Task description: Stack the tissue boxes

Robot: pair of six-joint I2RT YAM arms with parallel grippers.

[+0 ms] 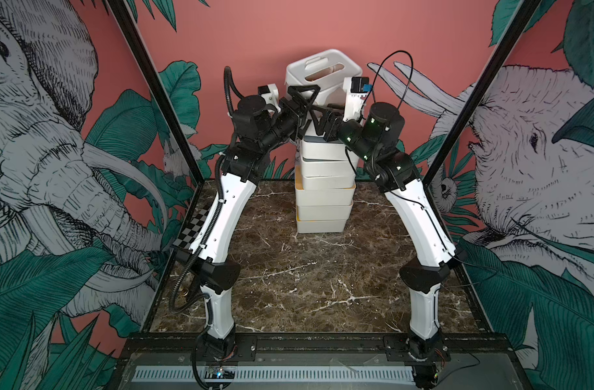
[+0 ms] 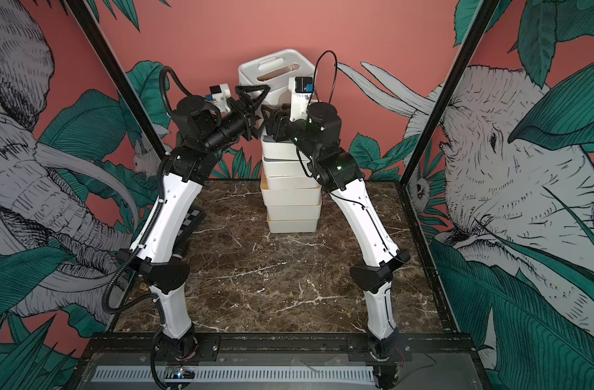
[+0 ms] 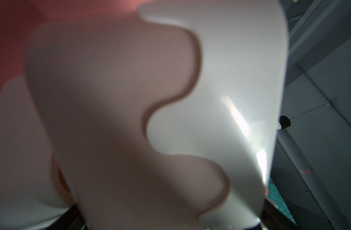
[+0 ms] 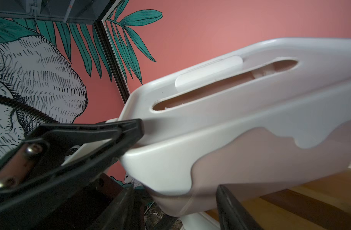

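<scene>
A white tissue box with a pinkish lower part (image 1: 332, 65) and a long slot in its top leans at a tilt above the tall stack of pale boxes (image 1: 326, 178). My left gripper (image 1: 311, 107) stands open at the box's near left end; in the right wrist view one of its fingers (image 4: 131, 132) reaches over the top edge. That box end (image 3: 236, 95) fills the left wrist view, hiding most of the fingers. My right gripper is open, its fingers apart just before the box's lower side. Whether it touches the box, I cannot tell.
The two grippers are very close together in front of the stack's upper part. Behind the tilted box is the pink wall (image 2: 206, 39). The marble table (image 1: 290, 279) is clear in front of the stack.
</scene>
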